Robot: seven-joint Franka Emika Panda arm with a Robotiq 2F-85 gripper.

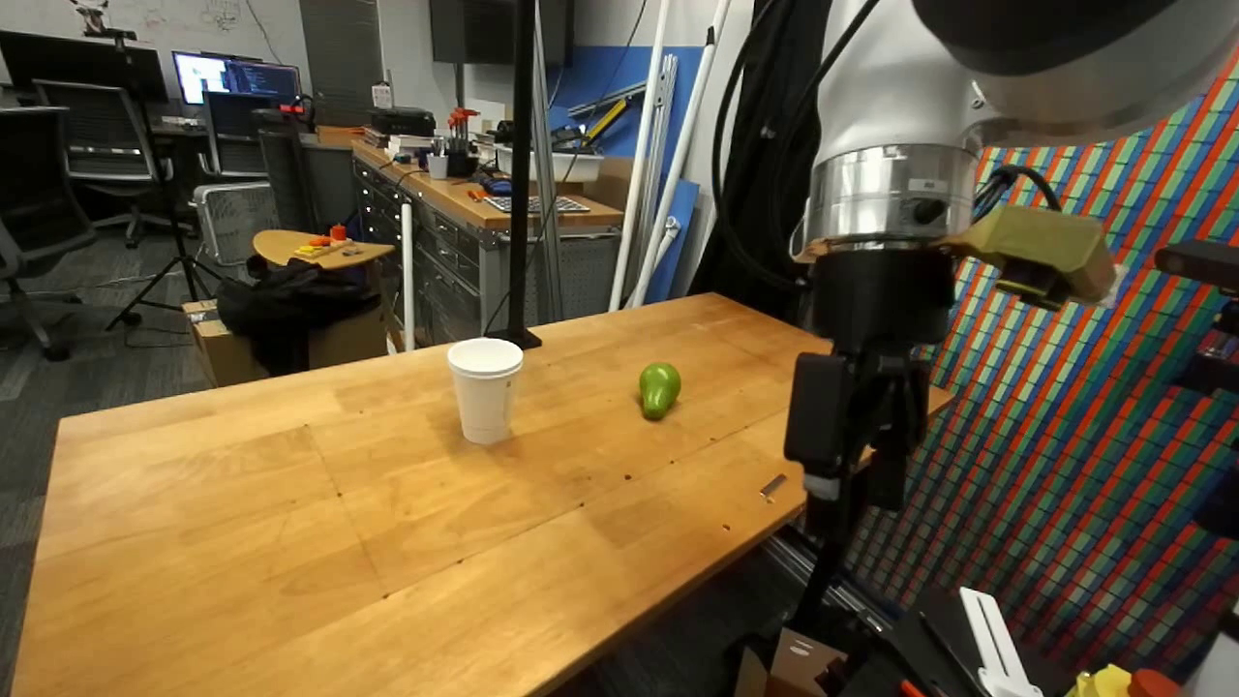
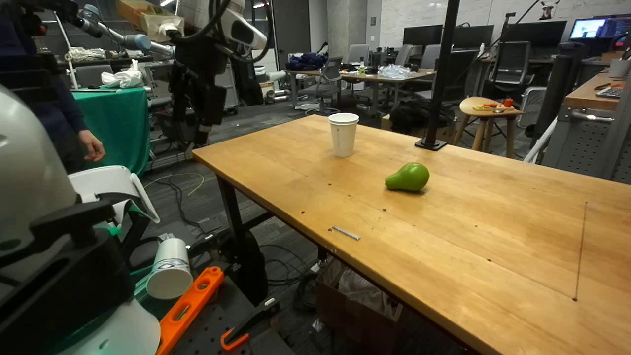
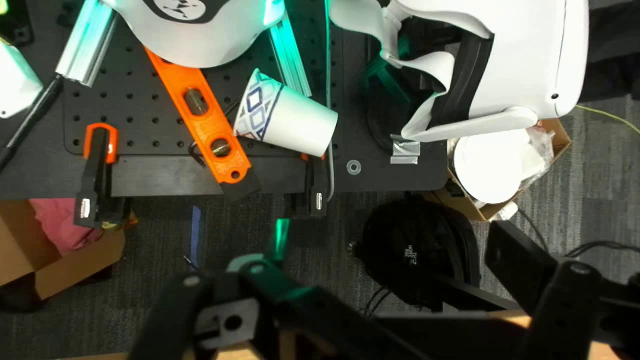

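Observation:
A white paper cup (image 1: 484, 393) stands upright on the wooden table, apart from a green pear-shaped fruit (image 1: 659, 391) that lies on its side. Both also show in the second exterior view, cup (image 2: 343, 136) farther back and fruit (image 2: 408, 177) nearer the middle. My gripper (image 1: 857, 494) points down at the table's edge side, away from both. In the wrist view the gripper looks open: a wide gap separates its two dark fingers, with only floor and a backpack seen through it. Neither the standing cup nor the fruit appears there.
Below the gripper are a black pegboard cart (image 3: 156, 174) with an orange level (image 3: 201, 114), a tipped patterned cup (image 3: 288, 117) and a white headset (image 3: 528, 60). A small metal strip (image 2: 346, 232) lies near the table edge. A black post (image 2: 440, 77) rises from the table's far side.

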